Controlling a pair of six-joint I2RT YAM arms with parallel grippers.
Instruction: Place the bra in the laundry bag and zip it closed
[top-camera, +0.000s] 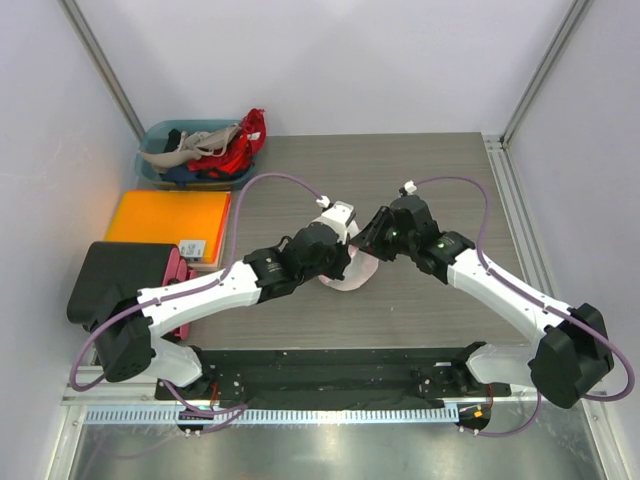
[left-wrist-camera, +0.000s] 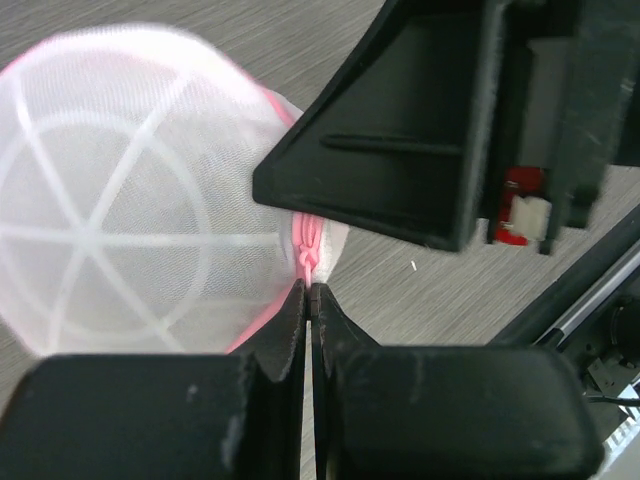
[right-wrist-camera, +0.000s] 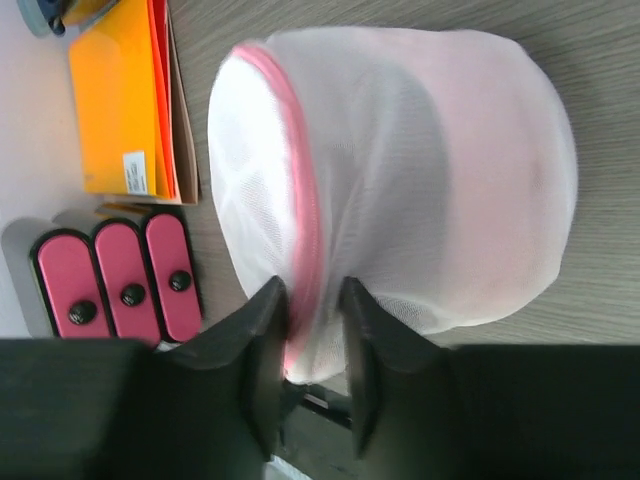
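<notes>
The white mesh laundry bag (left-wrist-camera: 120, 200) with pink zipper trim hangs between my grippers in the middle of the top view. In the left wrist view my left gripper is shut at the pink zipper pull (left-wrist-camera: 306, 240) and tape. My right gripper is at the bag's pink-edged rim (right-wrist-camera: 304, 200), its fingertips a little apart around the trim; whether they grip it is blurred. The bra cannot be made out.
A blue basket (top-camera: 150, 140) of clothes stands at the back left. Orange folders (top-camera: 165, 215) and a black case with pink fronts (top-camera: 120, 280) lie along the left. The table is clear to the right.
</notes>
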